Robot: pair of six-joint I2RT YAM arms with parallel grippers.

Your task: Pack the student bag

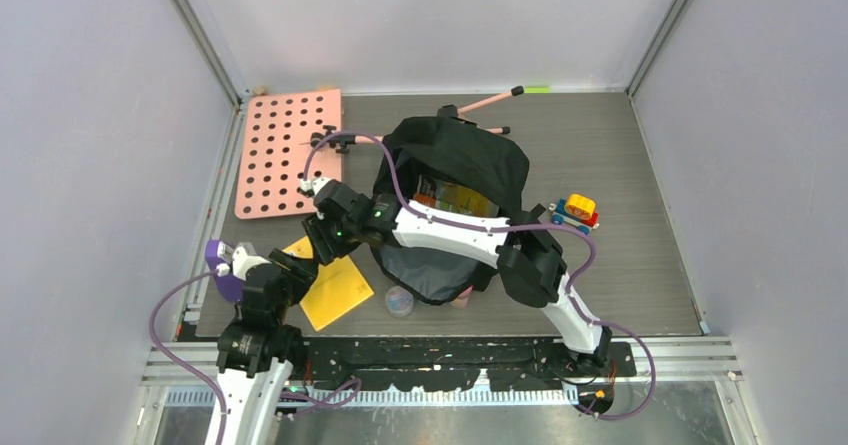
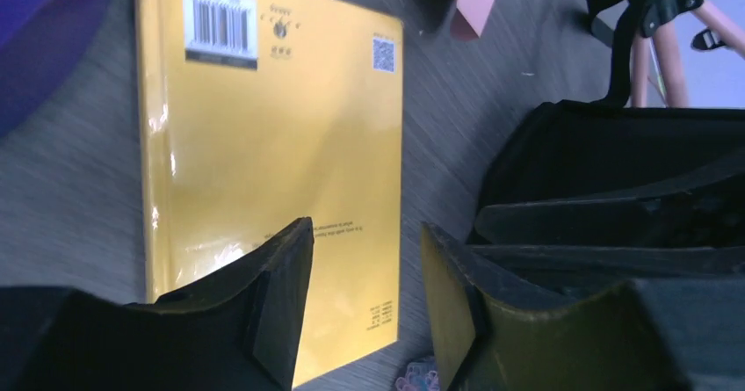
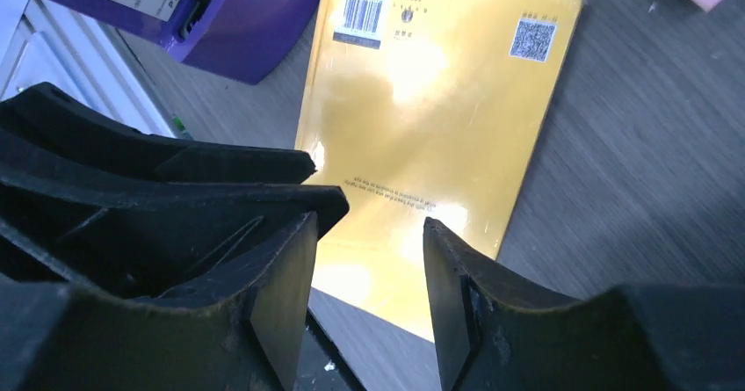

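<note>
A yellow book [image 1: 333, 296] lies flat on the grey table at the front left, barcode side up. My left gripper and right gripper hover above it, close to each other; each one's fingers show in the other's wrist view. Both show a gap between fingertips, with only the book visible beyond; whether anything is held I cannot tell. The black bag [image 1: 450, 155] stands in the middle with items inside, partly hidden under my right arm.
A purple object [image 1: 222, 275] sits left of the book, a pink perforated board [image 1: 270, 155] behind it. A clear round container [image 1: 399, 301] is near the front edge. A toy car [image 1: 575, 212] is at right; free table lies behind it.
</note>
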